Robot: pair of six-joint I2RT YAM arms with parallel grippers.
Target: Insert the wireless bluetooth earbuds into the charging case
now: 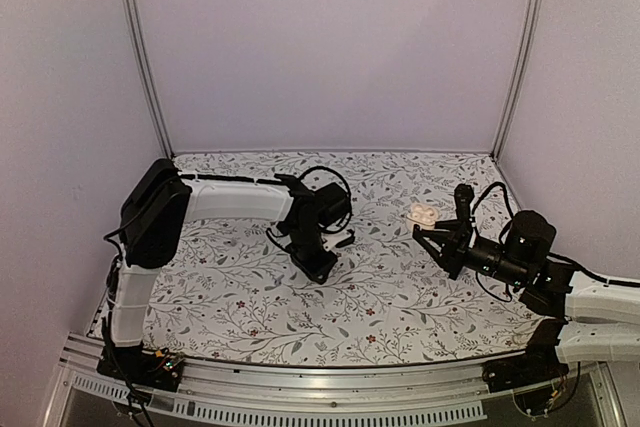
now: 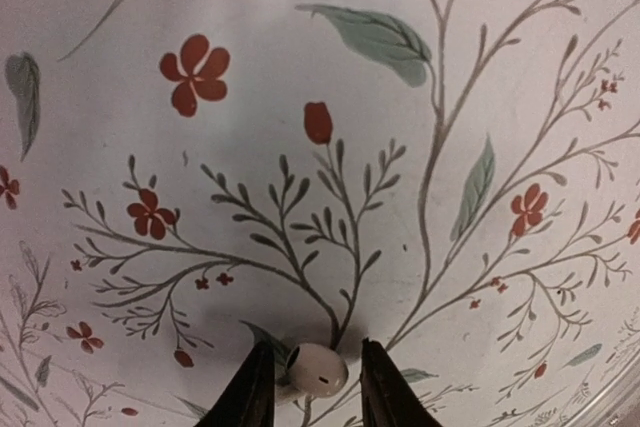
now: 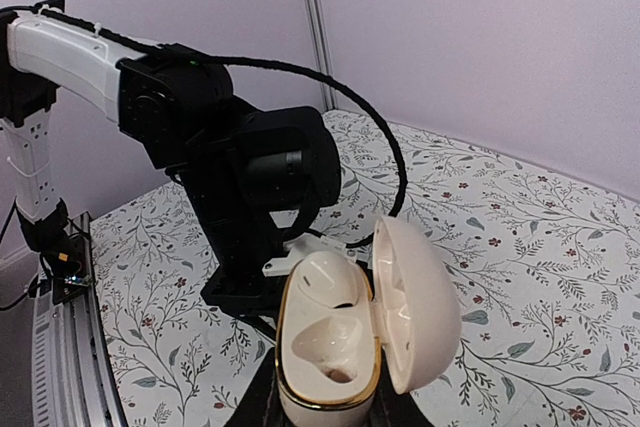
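A white earbud shows between the fingertips of my left gripper, which is shut on it; its lower part is hidden. In the top view this gripper points down over the middle of the table. At the right, my right gripper is shut on the charging case, held above the table. The right wrist view shows the white case with a gold rim and its lid standing open to the right. Its nearer pocket is an empty hollow; whether the farther one holds an earbud I cannot tell.
The patterned tabletop is otherwise bare, with free room around and between the arms. Pale walls stand at the back and sides. A metal rail runs along the front edge.
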